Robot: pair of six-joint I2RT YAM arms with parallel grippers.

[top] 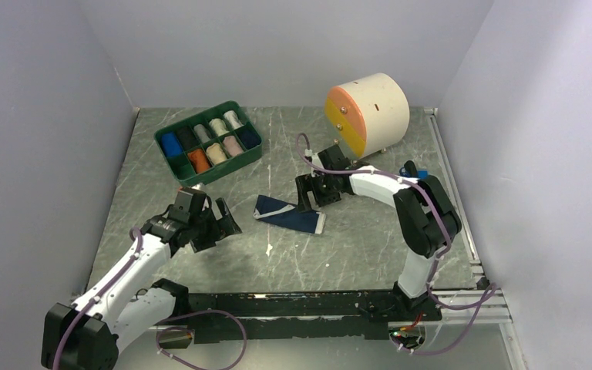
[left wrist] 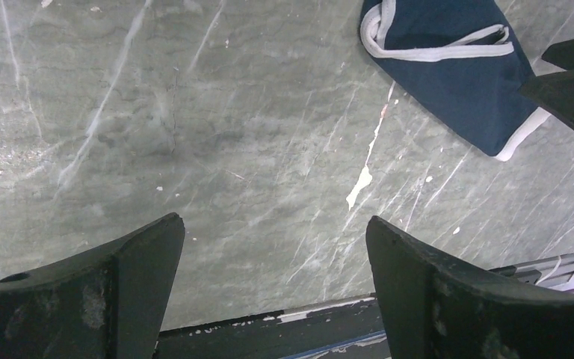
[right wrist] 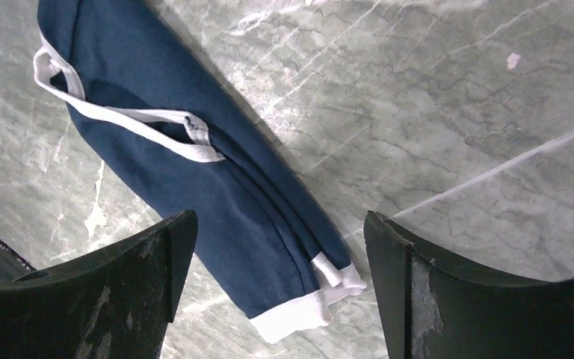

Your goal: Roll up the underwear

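Note:
Navy underwear with white trim (top: pixel 289 217) lies flat on the table, folded into a narrow strip, slanting from upper left to lower right in the top view. The right wrist view shows the strip (right wrist: pixel 224 202) running diagonally, with its white end between and below the fingertips' line. My right gripper (top: pixel 308 196) hovers above the strip's back edge, near its right half; it stands open and holds nothing. My left gripper (top: pixel 230 216) is open and empty, over bare table left of the underwear. In the left wrist view the folded underwear (left wrist: pixel 463 97) shows at the upper right.
A green divided box (top: pixel 247 156) with several rolled cloths stands at the back left. A round white cabinet with orange and yellow front (top: pixel 374 116) is at the back right. A blue object (top: pixel 421 174) lies partly behind the right arm. Table in front of the underwear is clear.

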